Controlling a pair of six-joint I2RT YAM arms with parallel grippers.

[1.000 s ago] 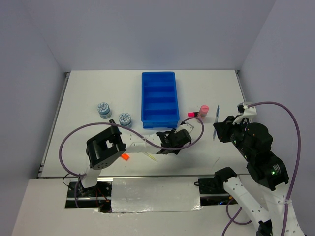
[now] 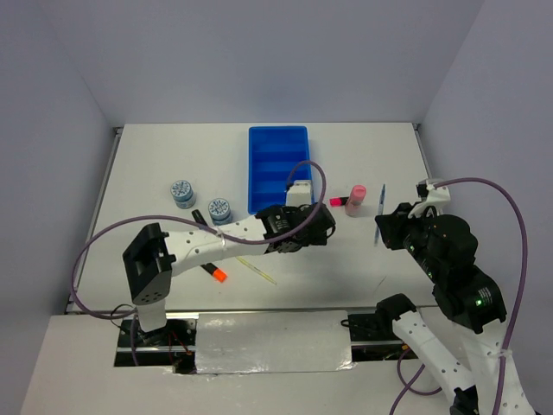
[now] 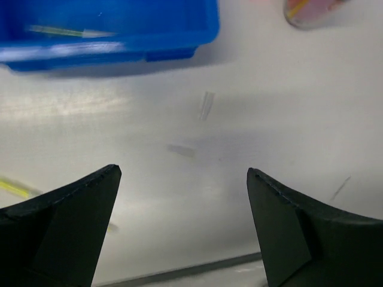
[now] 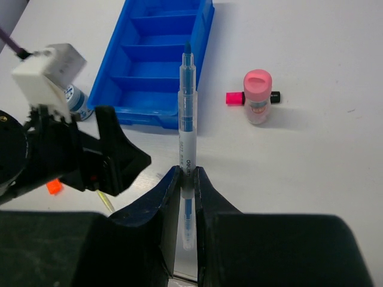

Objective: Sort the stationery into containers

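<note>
Gripped upright in the right wrist view is a clear pen with a blue core [image 4: 188, 140]; my right gripper is shut on its lower half, above the table. My left gripper stands open over bare table, nothing between its fingers. The blue compartment tray [image 2: 278, 169] lies at the back middle, with a thin stick inside it in the left wrist view. Right of the tray are a pink-capped jar [image 4: 258, 95] and a pink marker [image 4: 234, 98] behind it. An orange-ended marker [image 2: 214, 272] and a yellow stick [image 2: 257, 271] lie front left.
Two blue-topped jars stand left of the tray, one nearer jar [image 2: 219, 211] and one farther jar [image 2: 182, 194]. My left arm [image 2: 225, 242] spans the front left of the table. The back right is otherwise clear.
My left arm has swung; its gripper end has moved up and slightly left to the tray's front right corner. The right arm and its pen have stayed put.
</note>
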